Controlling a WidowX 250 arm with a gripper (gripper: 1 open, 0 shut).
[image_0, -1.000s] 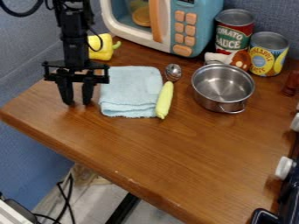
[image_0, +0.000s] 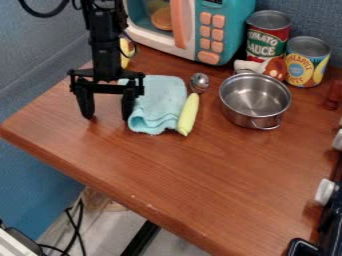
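Note:
My black gripper (image_0: 107, 108) hangs low at the left of the table, its fingers spread apart, the right one at the left edge of a light blue cloth (image_0: 160, 100). A yellow corn or banana-like piece (image_0: 189, 115) lies along the cloth's right side. Whether anything small is between the fingers is not clear, but none shows.
A steel pot (image_0: 254, 100) stands right of the cloth, with cans (image_0: 306, 63), a toy microwave (image_0: 181, 25) and small items (image_0: 199, 82) behind. A yellow object is partly hidden behind the arm. The table's front (image_0: 174, 190) is clear.
My gripper has moved slightly right toward the cloth, and its fingers have spread wider since a second ago. The cloth's left part looks slightly shifted or rumpled.

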